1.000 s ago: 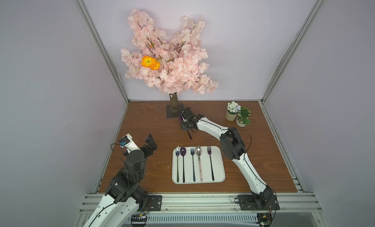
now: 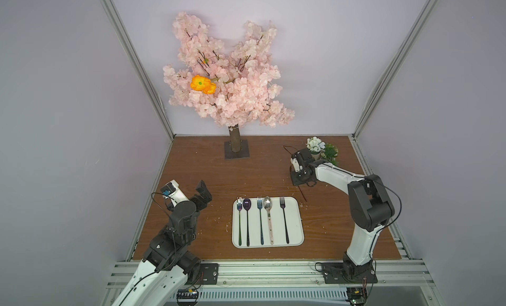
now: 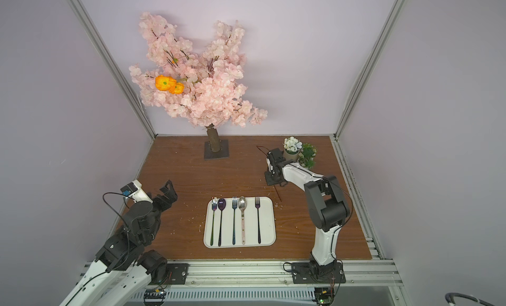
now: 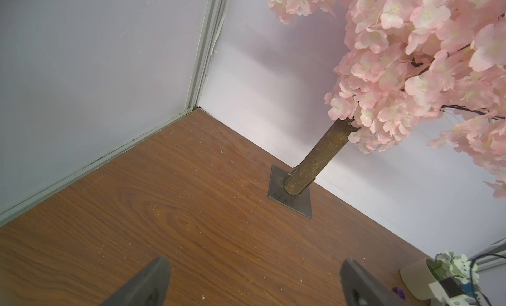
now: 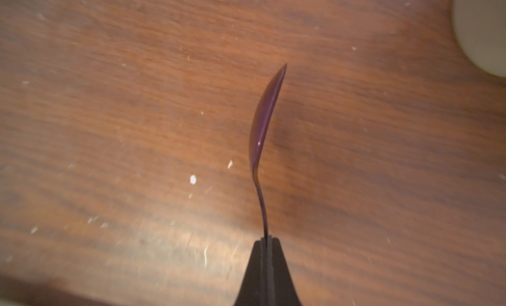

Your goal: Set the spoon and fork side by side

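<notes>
A purple spoon [image 5: 263,116] is held by its handle in my right gripper, which is shut on it above the table. In the top left view, the dark handle [image 2: 302,193] of this spoon sticks out toward the tray, while its bowl is hidden by the gripper. On the white tray [image 2: 295,221] lie, from left to right, a fork [image 2: 239,219], a purple spoon [image 2: 247,216], a fork [image 2: 260,221], a silver spoon [image 2: 269,216] and, apart from them, a dark fork [image 2: 284,221]. My left gripper is open and empty, left of the tray.
Two potted plants stand at the back right, one with white flowers [image 2: 315,143], close to my right gripper. A pink blossom tree [image 2: 235,140] rises at the back. The table's back left is free.
My right arm has swung to the right from near the tree base toward the potted plants, carrying the purple spoon. The left arm and the tray's cutlery have not moved.
</notes>
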